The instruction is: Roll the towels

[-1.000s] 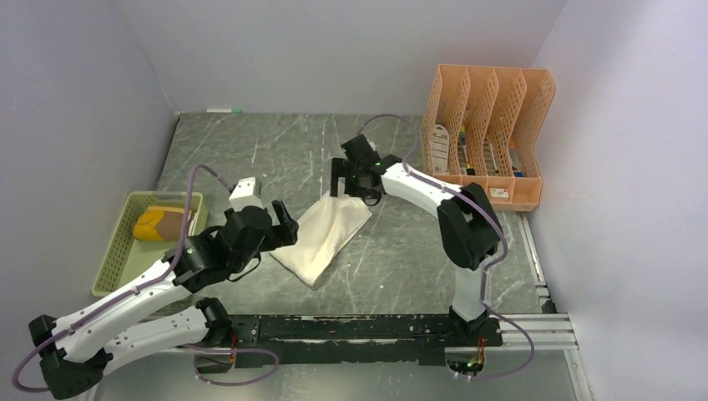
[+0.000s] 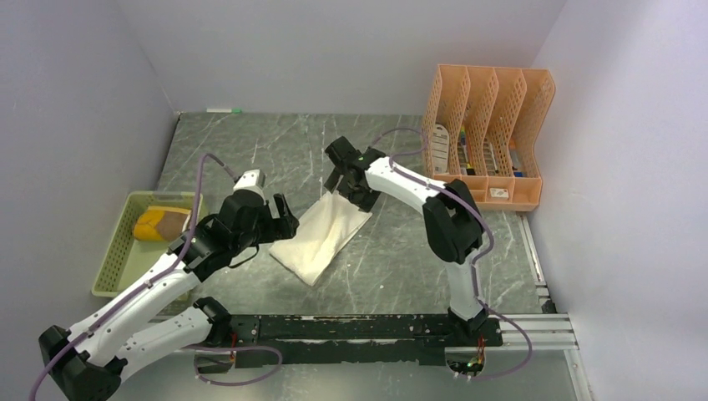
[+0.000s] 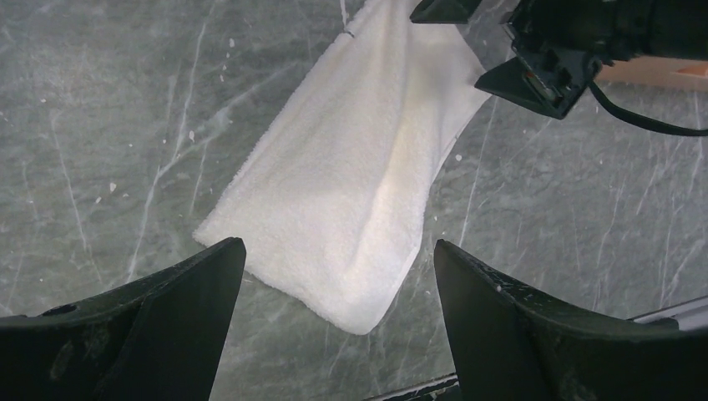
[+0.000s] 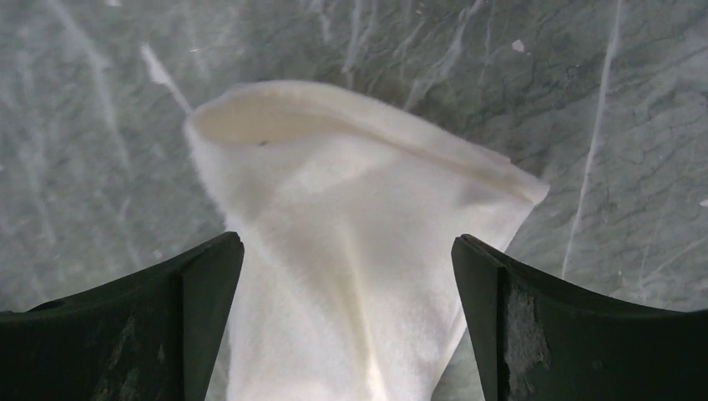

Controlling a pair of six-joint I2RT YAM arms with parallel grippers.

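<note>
A white towel (image 2: pixel 319 234) (image 3: pixel 334 192) (image 4: pixel 342 217) lies in a slanted rectangle on the grey marble table, with folds along its length. My left gripper (image 2: pixel 280 213) is open above the towel's near-left part, empty. My right gripper (image 2: pixel 351 188) is open over the towel's far end, where a raised folded edge runs across. Its black fingers also show at the top right of the left wrist view, close to that end.
A green basket (image 2: pixel 108 267) with a yellow item (image 2: pixel 159 224) sits at the left. An orange divided organiser (image 2: pixel 522 188) stands at the back right. The table is clear behind and right of the towel.
My right gripper has shifted leftward over the towel's far end since about a second ago. The left arm has risen slightly away from the front. The towel looks nearly unchanged.
</note>
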